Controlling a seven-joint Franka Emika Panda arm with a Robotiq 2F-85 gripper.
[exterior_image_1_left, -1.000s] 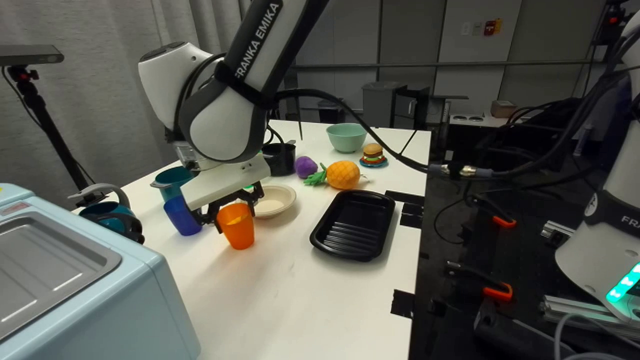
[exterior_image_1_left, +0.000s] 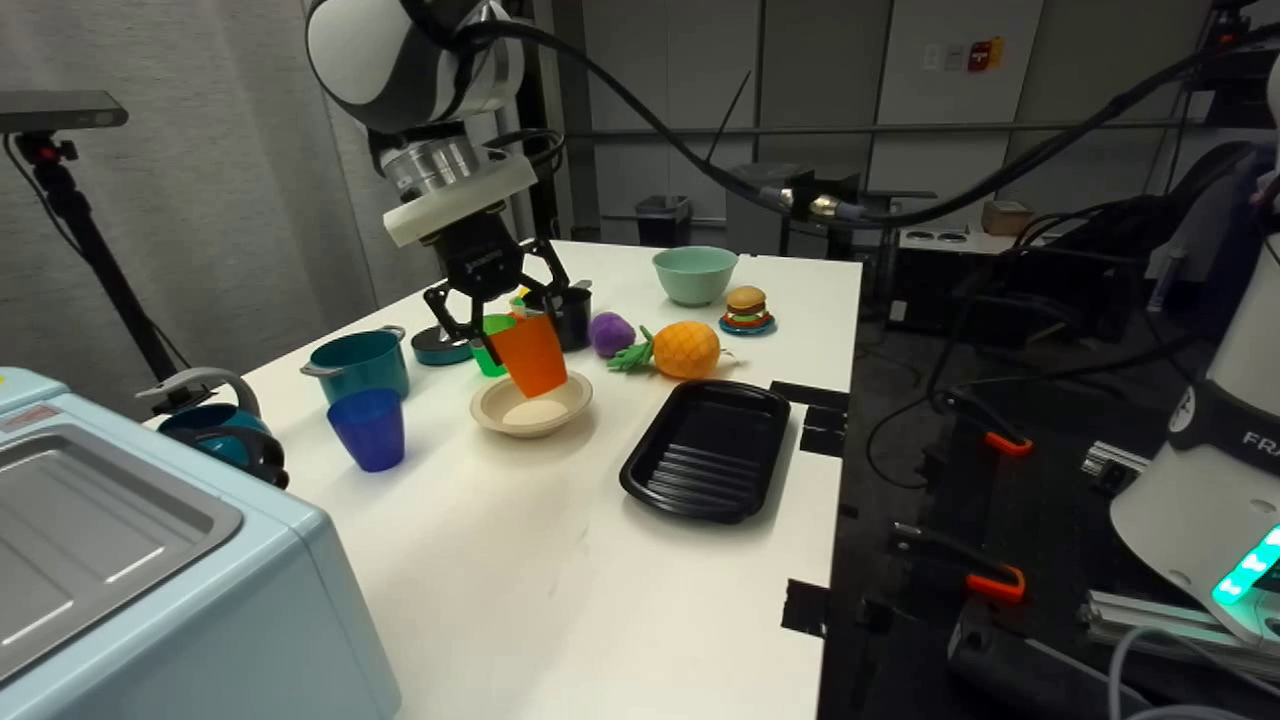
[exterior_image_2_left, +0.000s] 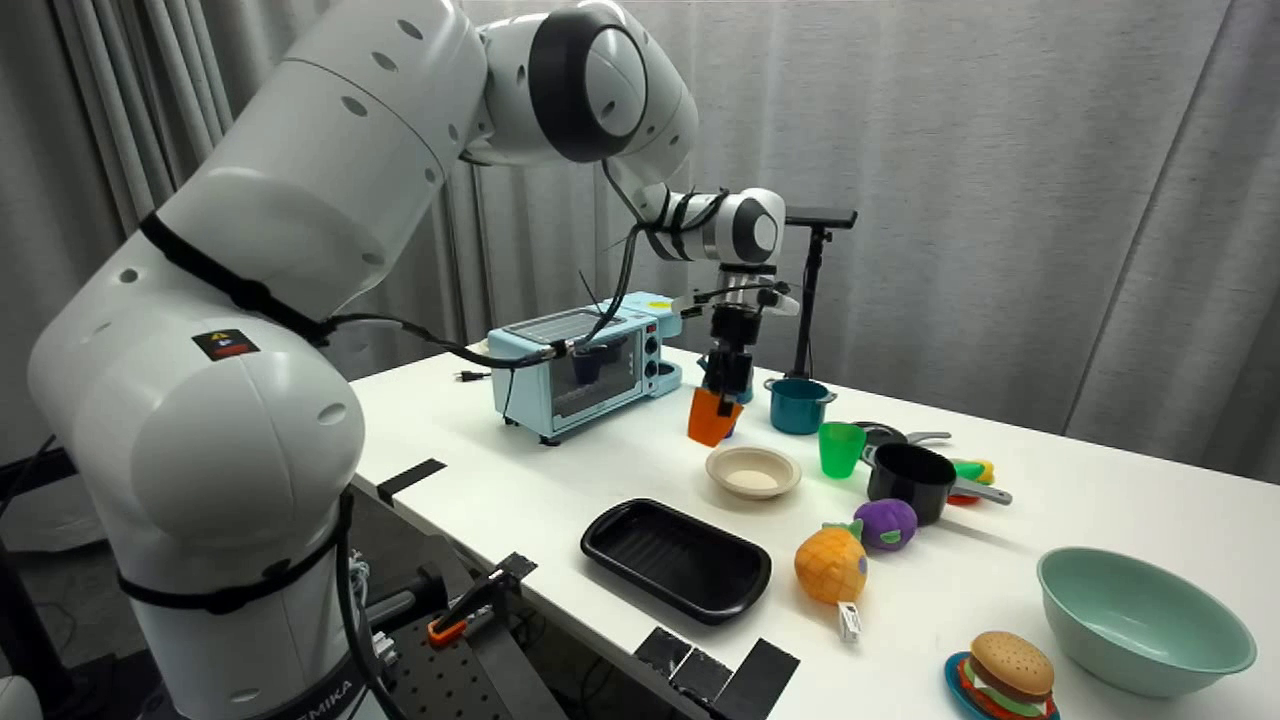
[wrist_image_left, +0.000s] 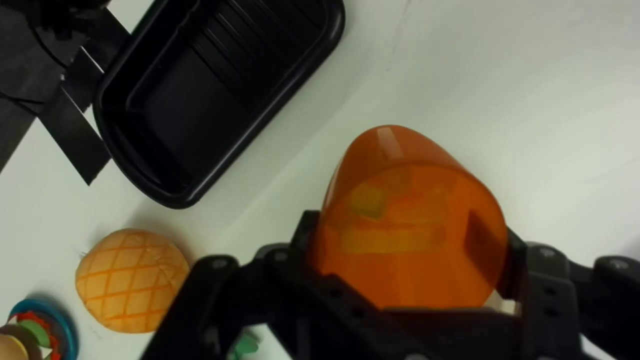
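An orange cup (exterior_image_1_left: 530, 356) is held tilted in my gripper, one finger on each side of its rim in the wrist view. Yellow pieces (wrist_image_left: 393, 219) show inside the cup. In exterior view 1 the cup overlaps the cream bowl (exterior_image_1_left: 528, 415), which stands on the table. From exterior view 2, the cup (exterior_image_2_left: 713, 418) hangs above the table, and the bowl (exterior_image_2_left: 753, 473) appears lower and to its right, empty. Most of the bowl is hidden behind the cup and fingers in the wrist view.
A black tray (exterior_image_1_left: 708, 451) lies nearer the table edge. Around the bowl stand a blue cup (exterior_image_1_left: 368, 428), a green cup (exterior_image_2_left: 841, 449), a black pot (exterior_image_2_left: 909, 485) and a toy pineapple (exterior_image_1_left: 686, 349). A toaster oven (exterior_image_2_left: 588, 366) occupies one end. The table before it is clear.
In exterior view 1 the cup has risen and moved right, from beside the bowl to overlapping it. The gripper has kept its hold.
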